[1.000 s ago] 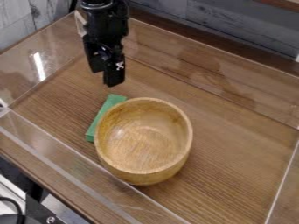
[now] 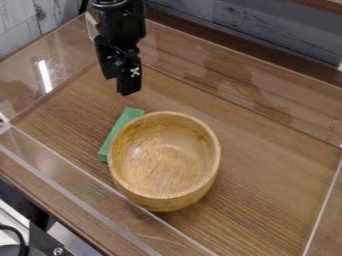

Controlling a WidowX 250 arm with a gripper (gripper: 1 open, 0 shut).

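Note:
My black gripper [image 2: 120,74] hangs at the upper left over the wooden tray floor, open, with nothing visible between its fingers. Below it, a green rectangular object [image 2: 120,133] lies flat, tilted diagonally, just left of a round light-wood bowl [image 2: 164,161]. The bowl is empty and partly hides the green object's lower end or touches it; I cannot tell which.
The wooden floor [image 2: 254,100] is otherwise clear to the right and around the bowl. Tray walls border the left and back, and a black cable [image 2: 14,240] shows at the lower left outside the tray.
My gripper has shifted slightly left and up in the view. The bowl and green object have not visibly moved.

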